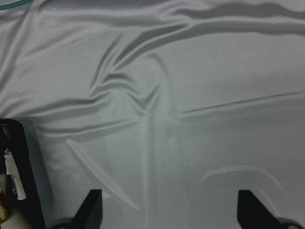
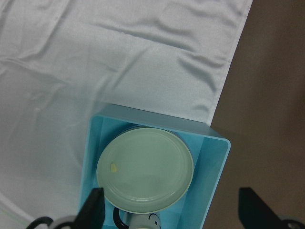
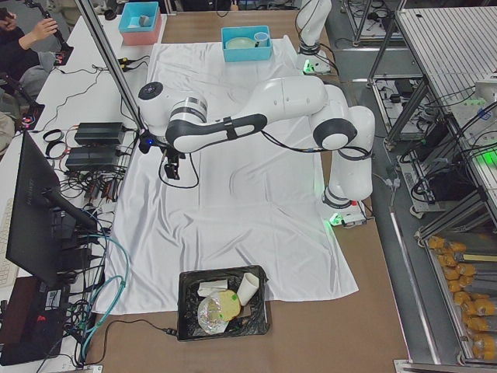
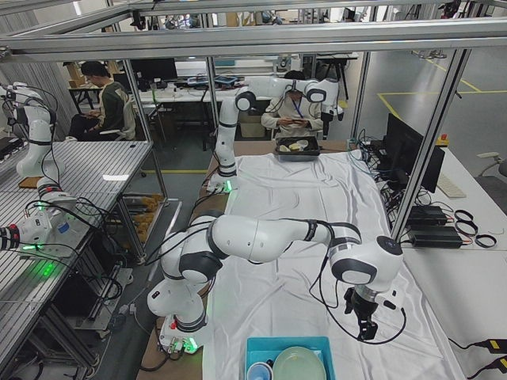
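Observation:
My left gripper point(image 3: 172, 167) hangs open over the white cloth point(image 3: 225, 210), with fingertips at the bottom of the left wrist view. The black bin point(image 3: 182, 303), holding a foil-covered item, a yellow round item and white pieces, lies at that view's left edge. My right gripper point(image 4: 364, 321) is open above the cloth and the blue box point(image 2: 214, 167). In the right wrist view the box holds a pale green plate point(image 2: 145, 167) with a small yellow bit on it, and a cup point(image 2: 145, 220) with a dark handle. Nothing shows between either pair of fingers.
Brown tabletop point(image 2: 267, 95) borders the cloth. A monitor point(image 3: 35, 225), black power units and cables line the side table. Metal posts rise beside the cloth, and two people sit at the far side in the camera right view. The cloth's middle is clear.

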